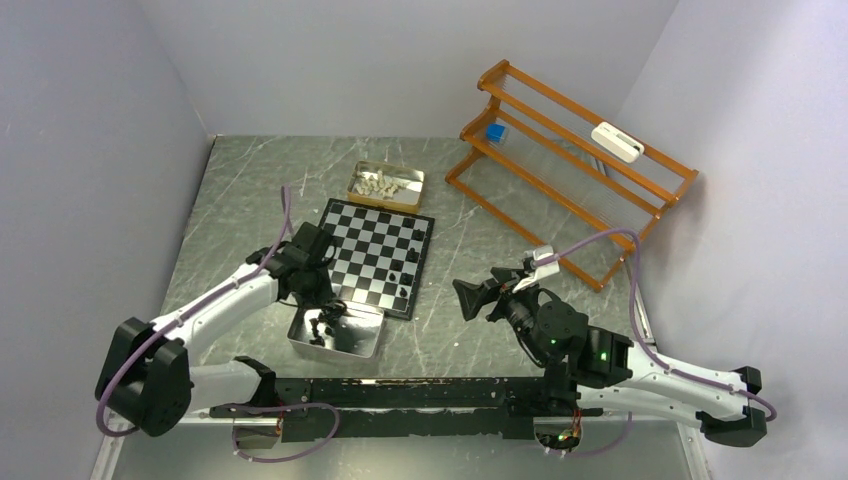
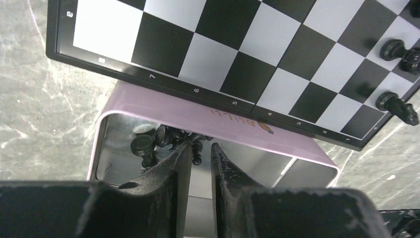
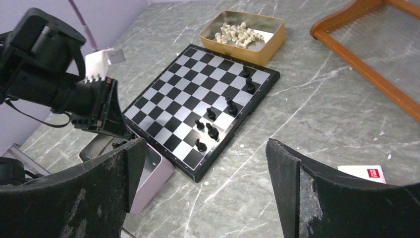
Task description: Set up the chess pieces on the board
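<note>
The chessboard (image 1: 375, 245) carries several black pieces along its right side, among them a tall piece (image 3: 230, 105). A pink-walled tray (image 2: 233, 124) at the board's near-left holds loose black pieces (image 2: 142, 146) and a small pawn (image 2: 196, 153). My left gripper is low over this tray, fingers part open with a narrow gap; whether anything sits between them is unclear. My right gripper hangs open over bare table to the right of the board, empty.
A gold tin (image 1: 385, 206) of white pieces stands behind the board. A wooden rack (image 1: 540, 176) with a blue object occupies the back right. Bare marble lies right of the board.
</note>
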